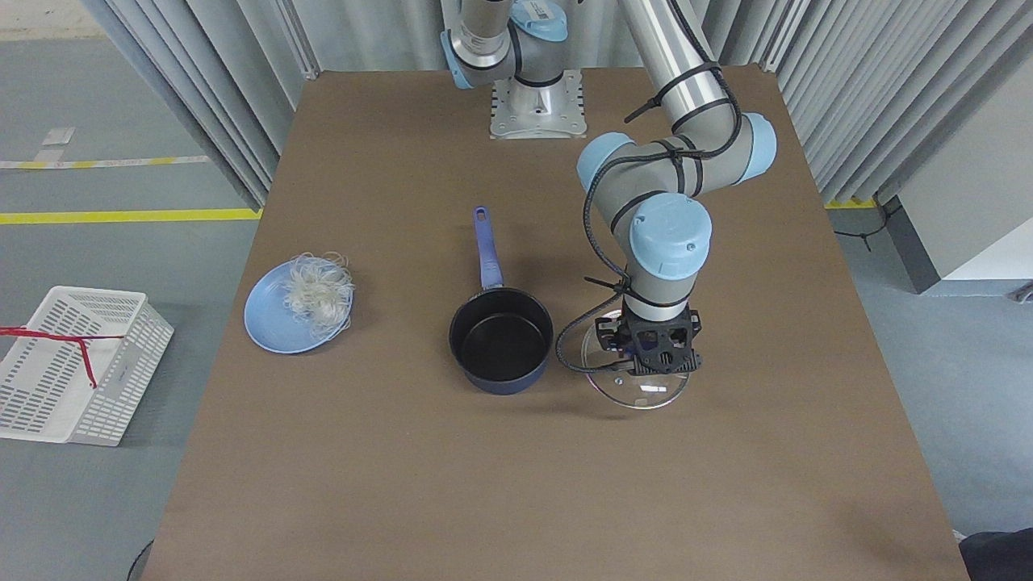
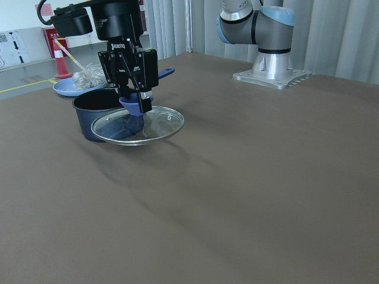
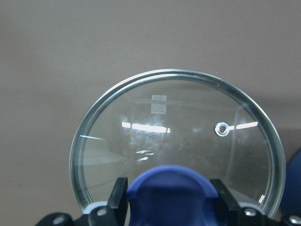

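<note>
My gripper (image 2: 133, 94) is shut on the blue knob (image 3: 172, 197) of a glass lid (image 3: 177, 117), holding the lid above the table. In the front view the lid (image 1: 641, 392) hangs just right of the dark blue pot (image 1: 500, 339), whose interior is uncovered and looks empty. The pot's handle (image 1: 487, 247) points to the back of the table. The gripper's fingers are mostly hidden in the front view by the wrist housing.
A blue plate (image 1: 266, 310) with a tangle of pale strands (image 1: 319, 295) lies left of the pot. My own arm (image 1: 533, 106) stands at the back. The table's front and right (image 1: 775, 436) are clear. A white basket (image 1: 126, 397) is on the floor at left.
</note>
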